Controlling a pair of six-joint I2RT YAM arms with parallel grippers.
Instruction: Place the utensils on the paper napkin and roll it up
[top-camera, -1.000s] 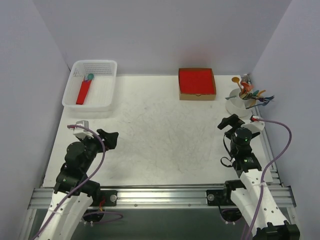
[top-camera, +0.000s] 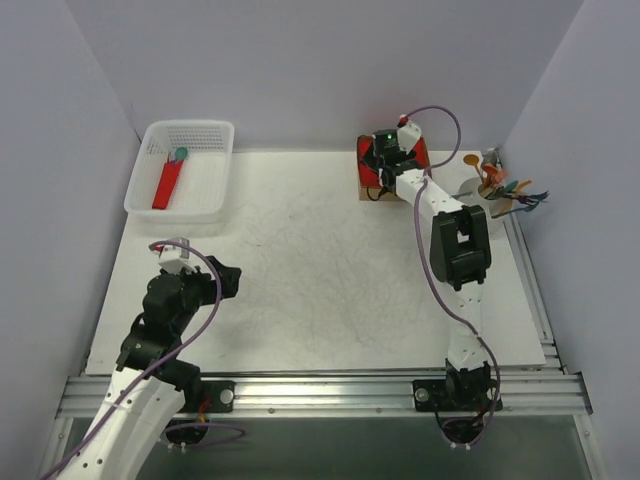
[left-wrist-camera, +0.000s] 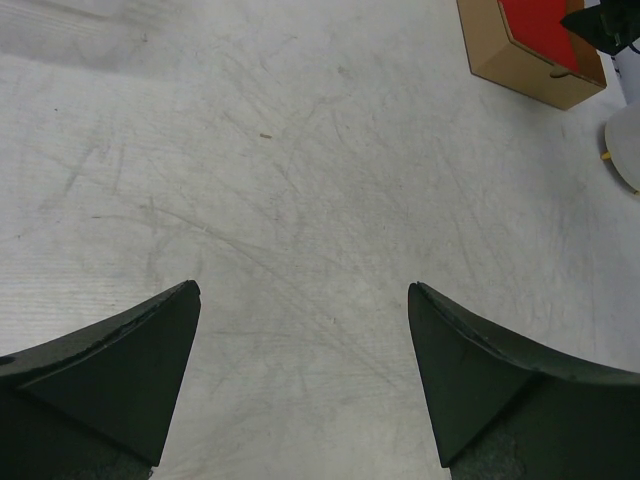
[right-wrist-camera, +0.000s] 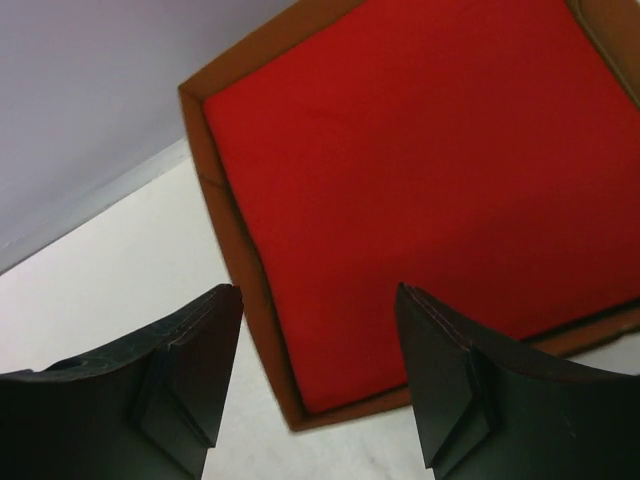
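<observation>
Red paper napkins (right-wrist-camera: 400, 170) lie as a flat stack in a brown cardboard box (right-wrist-camera: 245, 290) at the back of the table. Over this box hangs my right gripper, its fingers apart and nothing between them; the box's near-left corner shows in the gap. Colourful utensils (top-camera: 497, 181) stand in a white holder (left-wrist-camera: 627, 140) at the back right. My left gripper is open above bare table on the left side, with nothing between its fingers.
A white basket (top-camera: 205, 216) at the back left contains a red napkin bundle (top-camera: 167, 184) with utensil ends showing. The table's middle (top-camera: 305, 270) is clear. Grey walls (top-camera: 310, 80) stand close behind the box and beside the holder.
My right arm has swung from the right front of the table, past the utensil holder, to above the napkin box. The left arm shifted slightly.
</observation>
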